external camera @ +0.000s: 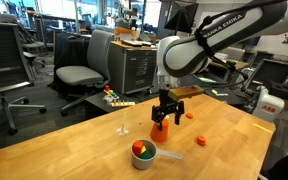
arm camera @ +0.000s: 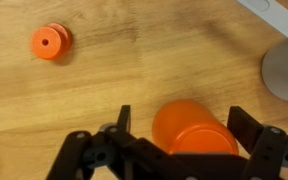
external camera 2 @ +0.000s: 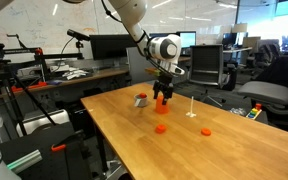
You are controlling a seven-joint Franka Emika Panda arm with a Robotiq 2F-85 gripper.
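An orange cup-like object (external camera: 159, 131) stands upright on the wooden table (external camera: 69, 145), and its rounded top (arm camera: 192, 128) shows in the wrist view. Over it is my gripper (external camera: 170, 106), pointing down, fingers open. In the wrist view its two fingers (arm camera: 122, 122) lie to either side of the orange object, with the lower part of that object hidden behind the gripper body. Whether either finger touches it cannot be made out.
A grey pot (external camera: 144, 153) with colourful pieces inside stands close by, its handle (external camera: 169, 154) reaching toward the right. Small orange pieces (arm camera: 52, 42) lie scattered around. A thin white upright stick (external camera 2: 192, 106) is beyond. The near table is mostly clear.
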